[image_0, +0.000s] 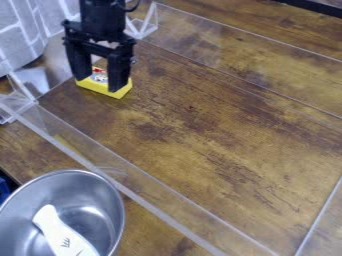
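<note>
My black gripper (98, 62) is open, lowered at the upper left over a yellow box (104, 86) with a red and white label. Its two fingers stand around or just above the box, partly hiding it; whether they touch it I cannot tell.
A steel bowl (34, 230) holding a white utensil (60, 235) sits at the lower left. Clear plastic walls border the wooden surface (214, 140), which is bare through the middle and right. A light cloth (27, 30) lies at the top left.
</note>
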